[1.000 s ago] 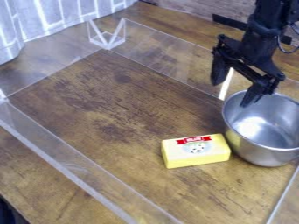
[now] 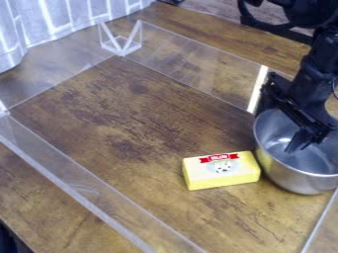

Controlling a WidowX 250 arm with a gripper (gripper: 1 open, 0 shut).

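Observation:
My black gripper [image 2: 294, 119] reaches down from the upper right into a steel bowl [image 2: 291, 168] at the right edge, its fingers low at the bowl's back rim and inside it. The fingers look open, though their tips are partly hard to make out against the bowl. A yellow box with a red label [image 2: 218, 173] lies on the wooden floor just left of the bowl.
Clear low walls [image 2: 66, 158] enclose the wooden work area, with a clear plastic piece [image 2: 121, 42] at the back left corner. The middle and left of the area are free. A white curtain hangs at the upper left.
My gripper has moved down and rightward into the bowl from above it. The bowl has shifted slightly; the yellow box stays put.

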